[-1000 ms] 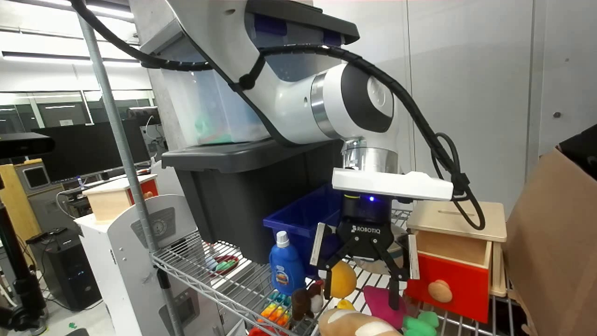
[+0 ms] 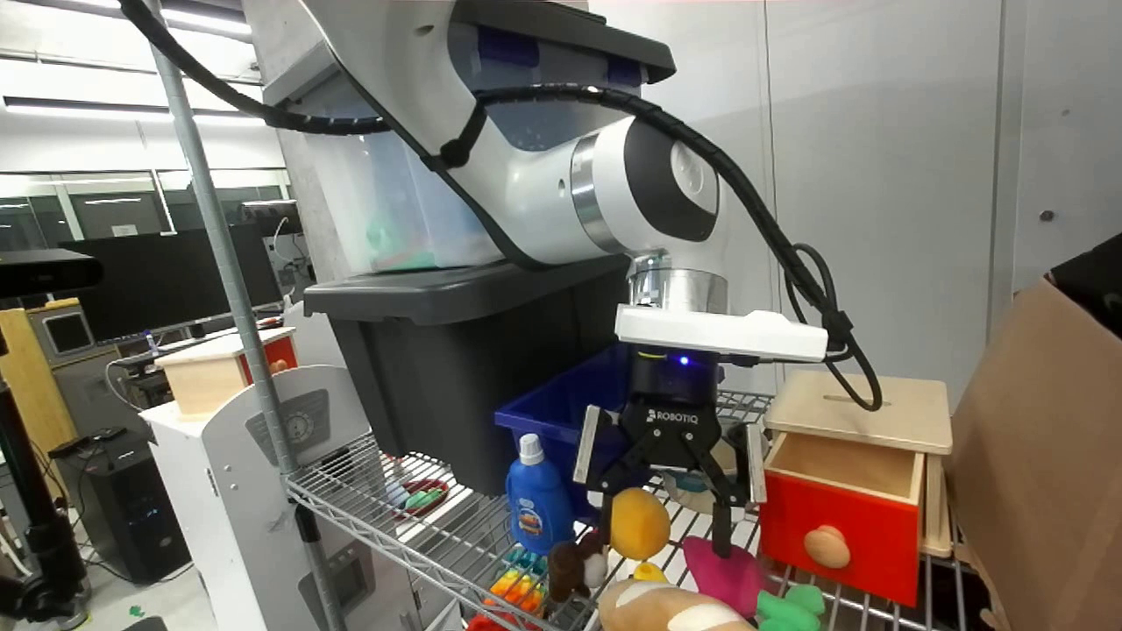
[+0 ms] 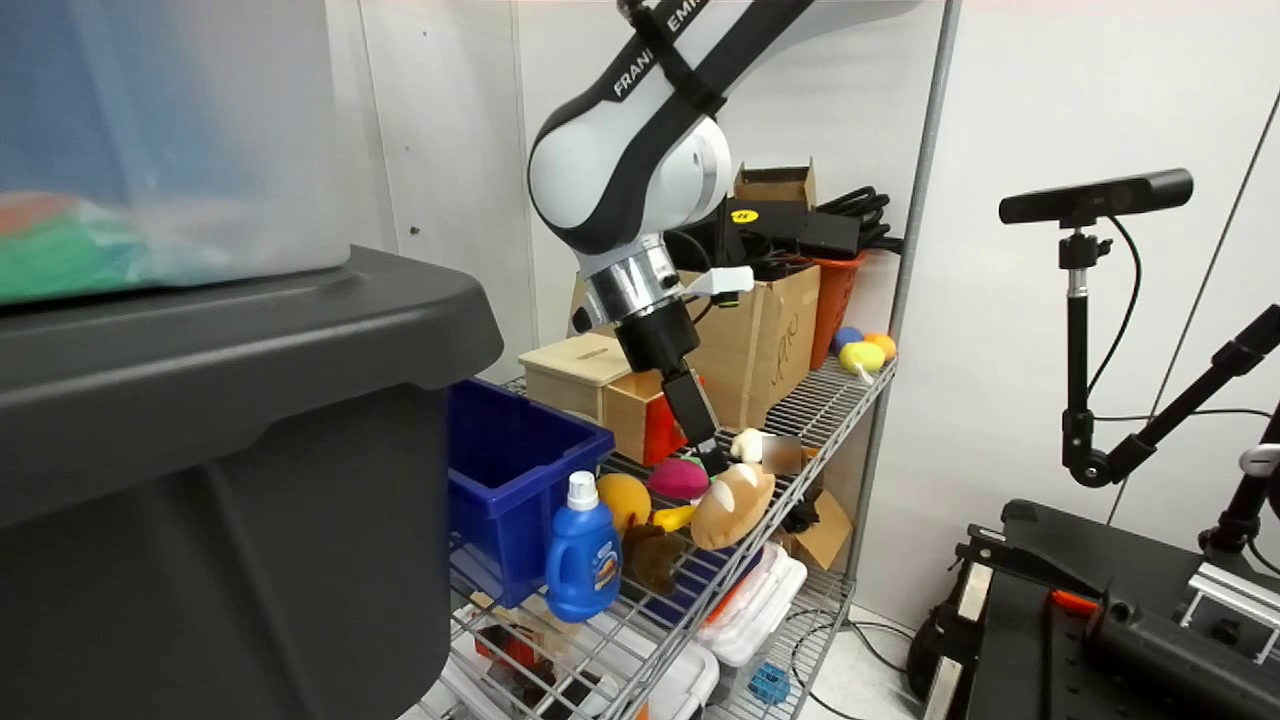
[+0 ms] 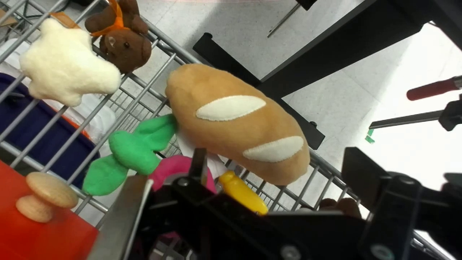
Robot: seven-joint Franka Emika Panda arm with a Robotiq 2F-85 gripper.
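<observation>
My gripper [image 2: 663,533] points down over the wire shelf, its fingers spread wide with nothing between them. In the exterior view the round orange toy [image 2: 639,524] appears beside the left finger, and the magenta plush [image 2: 723,573] lies by the right one. Toward the shelf's front edge rests a tan bread plush [image 4: 234,121] with pale stripes. Next to it are a yellow toy [image 4: 243,193] and a green leafy plush [image 4: 132,151]. My gripper's black parts hide some of the magenta plush in the wrist view.
A wooden box with an open red drawer [image 2: 841,515] stands right of the gripper. The blue bin [image 3: 528,462] and blue detergent bottle [image 3: 583,554] are on the other side. A white plush [image 4: 65,63] and a brown plush [image 4: 125,47] lie near the shelf edge.
My arm has shifted left and slightly up in the exterior view, away from the red drawer. The gripper stays open, and the toys have not visibly moved.
</observation>
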